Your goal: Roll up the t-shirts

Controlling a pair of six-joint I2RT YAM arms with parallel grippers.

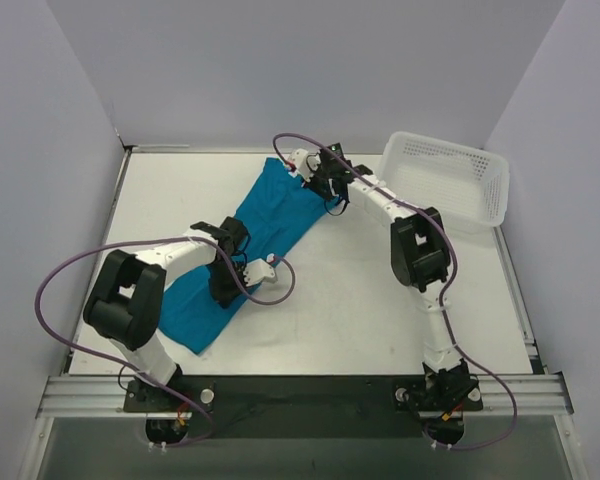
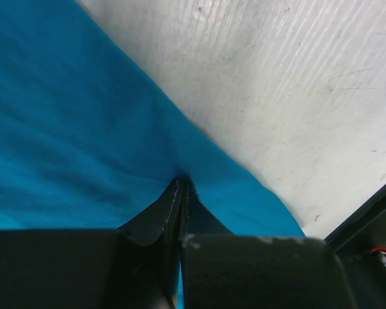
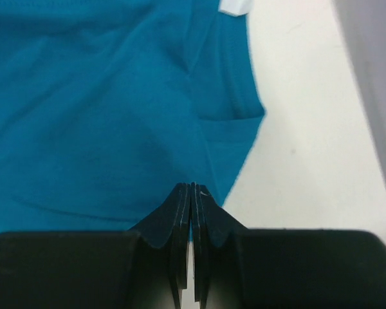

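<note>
A blue t-shirt [image 1: 270,220] lies stretched diagonally from front left to back centre in the top view. My left gripper is shut on the shirt's fabric, with cloth bunched at its fingertips near an edge. My right gripper is shut on the shirt at its far end; in the right wrist view a folded flap [image 3: 228,141] shows beside it. The exact grip there is partly hidden behind the fingers.
A white plastic basket [image 1: 442,180] stands at the back right. The white table [image 1: 370,310] is clear at front right and back left. Grey walls border both sides and the back.
</note>
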